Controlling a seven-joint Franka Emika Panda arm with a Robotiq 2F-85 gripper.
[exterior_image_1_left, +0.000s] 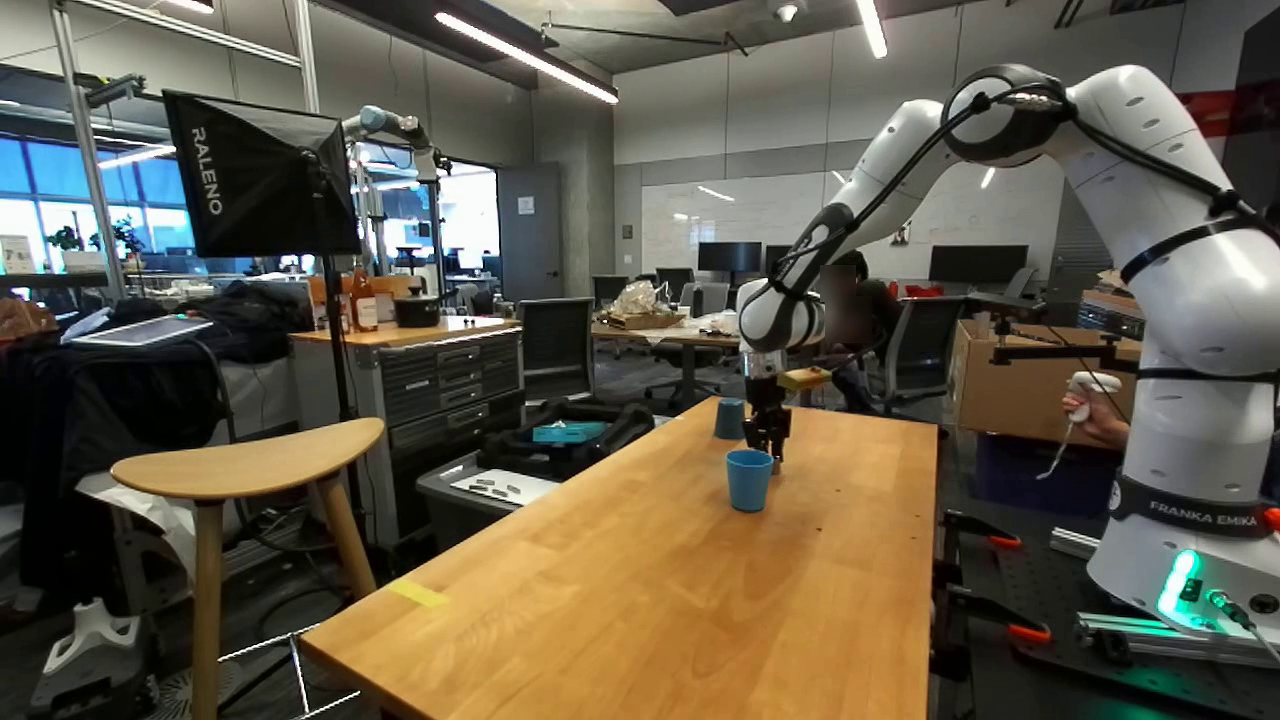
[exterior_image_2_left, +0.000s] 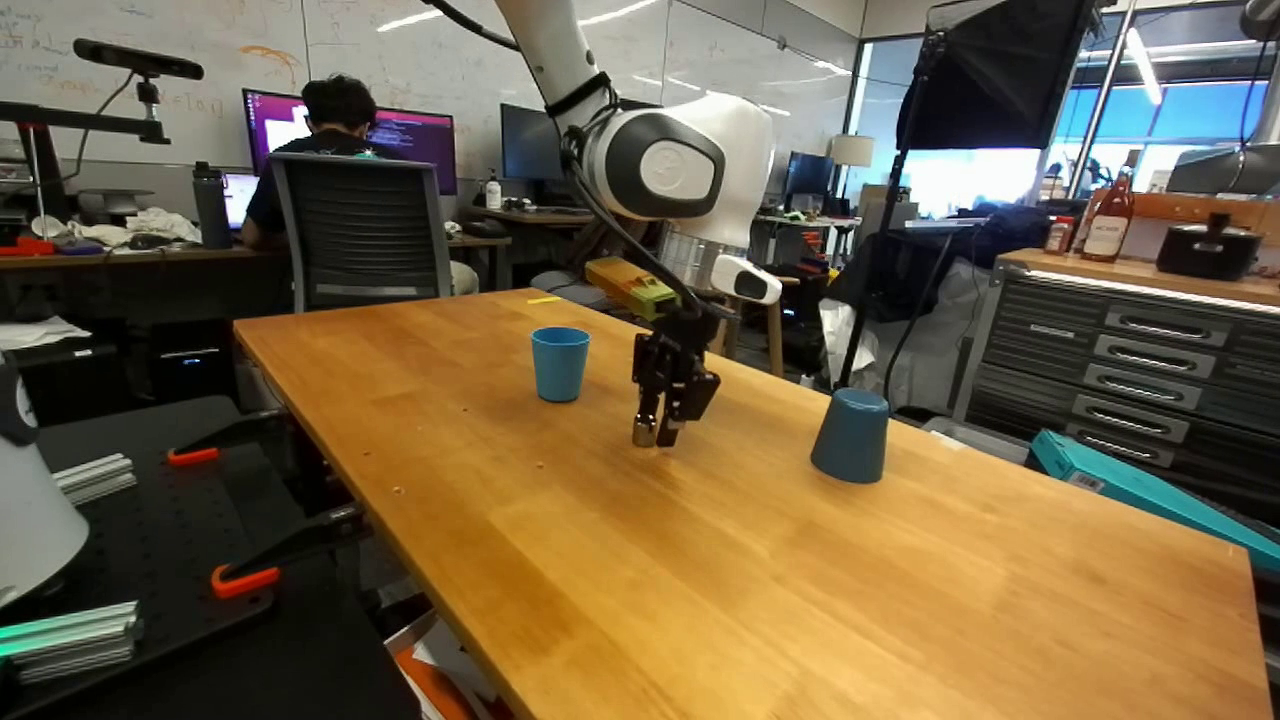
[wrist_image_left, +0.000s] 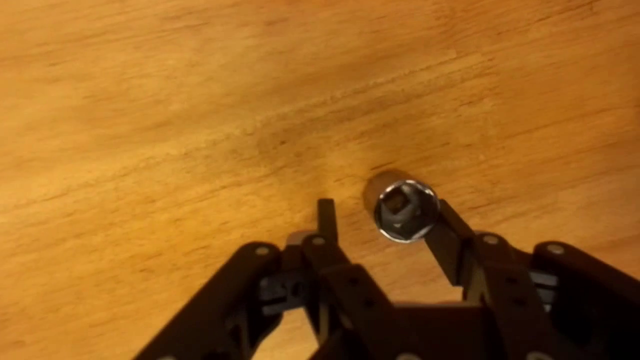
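Note:
A small metal socket (wrist_image_left: 408, 211) stands on the wooden table (wrist_image_left: 180, 102), its round hollow end facing up in the wrist view. My gripper is down at table height around it, part open. The socket lies against or very close to the right finger (wrist_image_left: 451, 240), while clear space separates it from the left finger (wrist_image_left: 327, 222). In exterior view 2 the shiny socket (exterior_image_2_left: 644, 431) shows at the fingertips. An upright blue cup (exterior_image_2_left: 559, 365) is on one side of the gripper, and a darker blue cup (exterior_image_2_left: 853, 437), upside down, is on the other.
From exterior view 1, the upright cup (exterior_image_1_left: 750, 481) stands just in front of the gripper and the inverted cup (exterior_image_1_left: 729, 419) behind it. Much of the table is bare. Clamps (exterior_image_1_left: 986, 532) sit along its robot-side edge.

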